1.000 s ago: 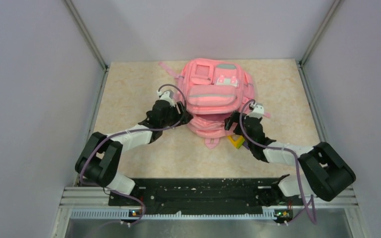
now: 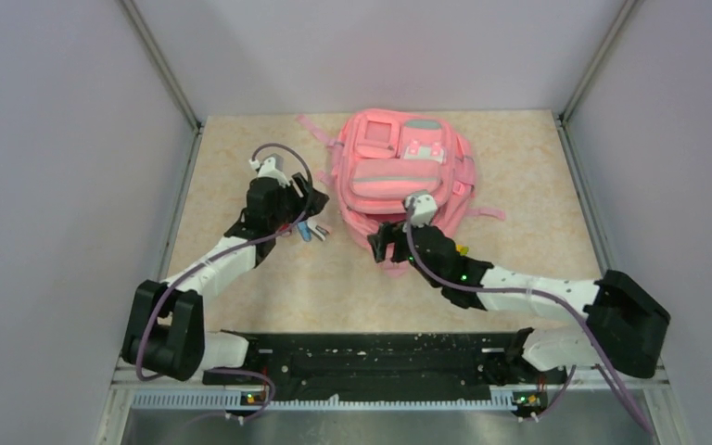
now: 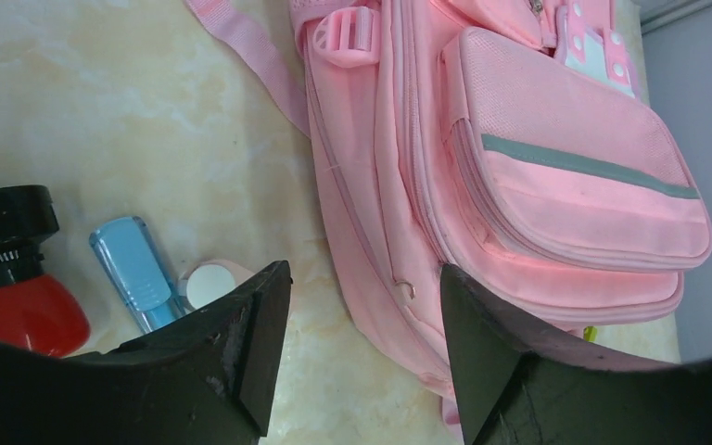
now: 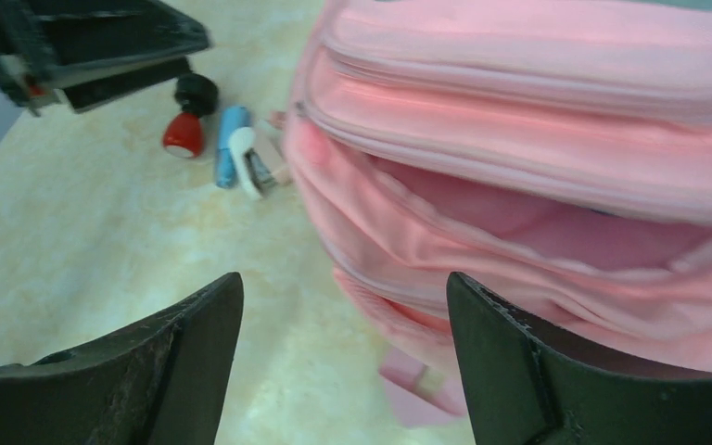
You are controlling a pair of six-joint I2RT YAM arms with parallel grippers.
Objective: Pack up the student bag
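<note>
The pink bag (image 2: 394,185) lies on the table, its opening facing the front and gaping, as the right wrist view shows. Left of it are a red bottle with a black cap (image 3: 37,315), a blue item (image 3: 134,264) and a white-and-pink item (image 3: 210,284). My left gripper stands open above the table at the bag's left side, nothing between its fingers. Over the bag's front edge hovers my right gripper, its fingers apart and empty. The bag's inside is mostly hidden.
Something yellow (image 2: 463,249) shows partly behind the right arm, by the bag's front right. Pink straps (image 2: 487,212) stick out at the sides. Bare table (image 2: 334,297) lies in front of the bag.
My left gripper has moved left and slightly back, away from the bag's edge, uncovering small items. My right gripper has shifted left along the bag's front, now covering most of the yellow thing.
</note>
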